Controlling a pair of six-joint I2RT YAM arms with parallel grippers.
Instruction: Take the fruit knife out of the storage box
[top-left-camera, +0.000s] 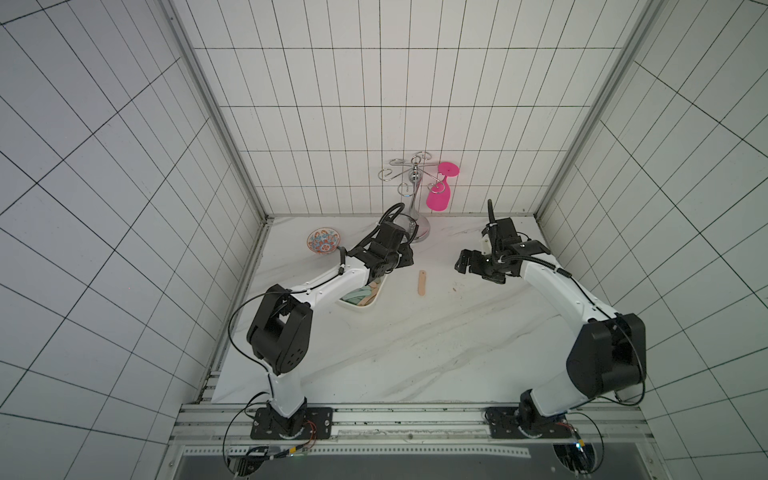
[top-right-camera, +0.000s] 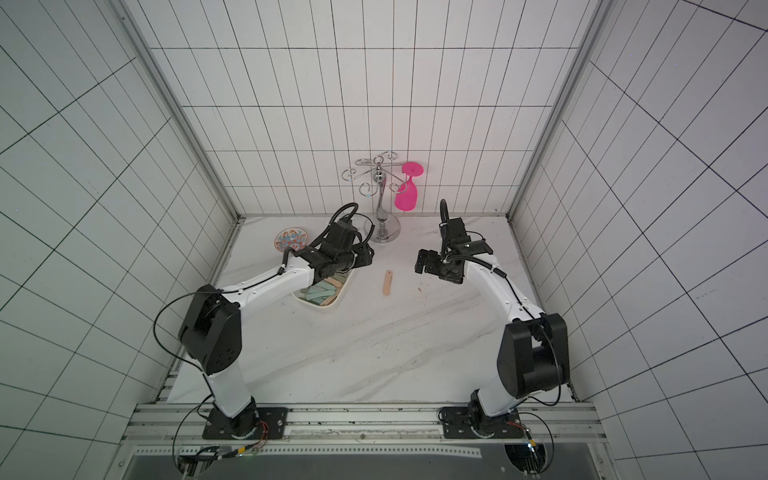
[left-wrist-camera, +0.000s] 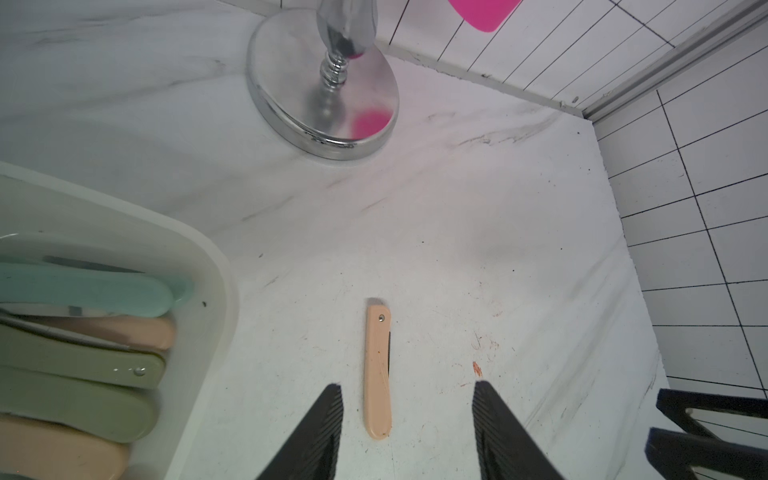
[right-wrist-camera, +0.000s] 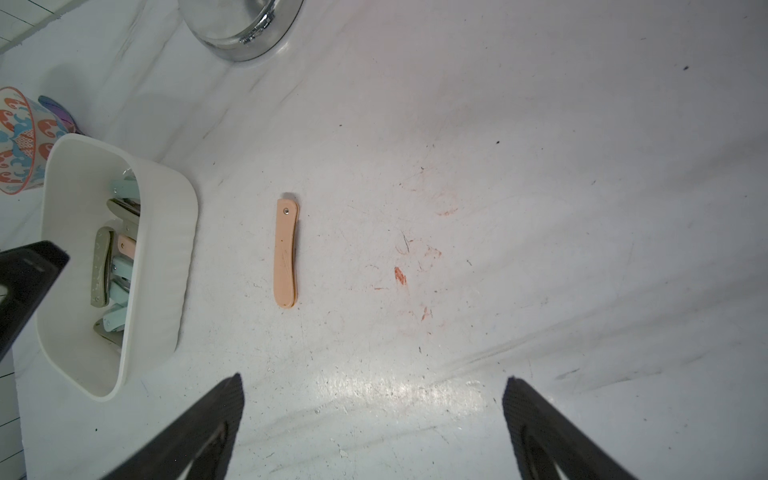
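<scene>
A peach folded fruit knife (left-wrist-camera: 377, 372) (right-wrist-camera: 285, 252) lies on the marble table, outside and to the right of the white storage box (right-wrist-camera: 160, 264), which holds several folded knives in green, mint and peach. My left gripper hangs above and a little short of the loose knife, its fingers apart with nothing between them. My right gripper is open and empty above the table to the right, its fingers apart.
A chrome rack (top-left-camera: 415, 180) with a pink glass (top-left-camera: 438, 196) stands at the back. A patterned cup (right-wrist-camera: 22, 144) is beside the box, at the back left. The table's front is clear.
</scene>
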